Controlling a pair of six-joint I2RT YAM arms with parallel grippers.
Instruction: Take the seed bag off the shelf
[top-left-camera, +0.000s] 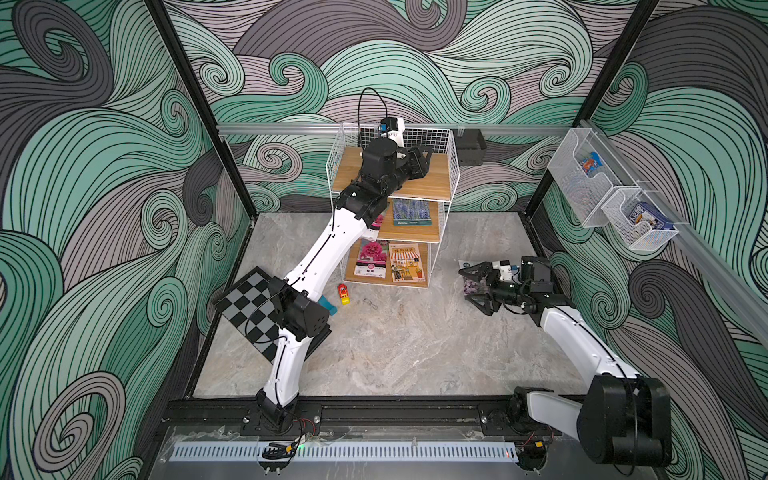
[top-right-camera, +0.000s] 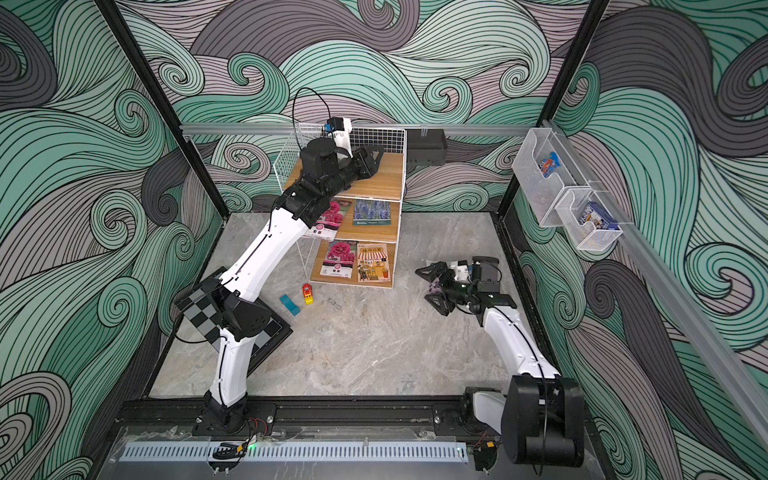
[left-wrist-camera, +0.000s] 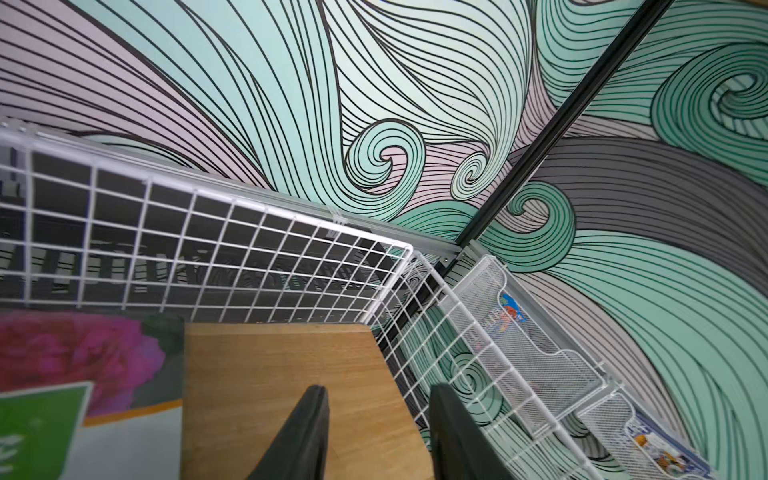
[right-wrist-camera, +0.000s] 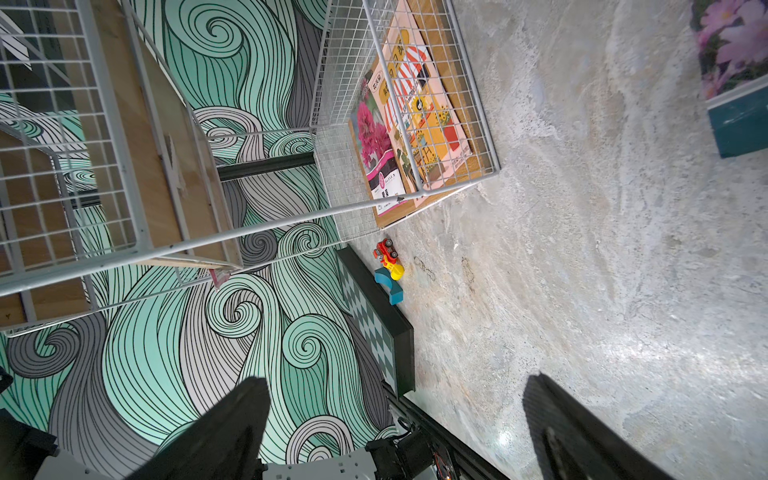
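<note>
In the left wrist view a seed bag (left-wrist-camera: 96, 360) with a pink flower and green label lies on the top wooden shelf (left-wrist-camera: 272, 376), left of my left gripper, whose fingers are apart with nothing visible between them. In the top views that gripper (top-left-camera: 420, 160) is over the top shelf, mostly hiding the bag. Further seed bags (top-left-camera: 411, 211) sit on the middle and bottom shelves. My right gripper stands open low at the right, near another flower packet (right-wrist-camera: 732, 72) on the floor.
White wire walls (left-wrist-camera: 224, 256) bound the shelf. Wire baskets (top-left-camera: 584, 176) hang on the right rail. A checkerboard (top-left-camera: 244, 304), a toy car (top-left-camera: 343, 293) and a blue block (top-left-camera: 326, 305) lie on the floor at left. The floor's centre front is clear.
</note>
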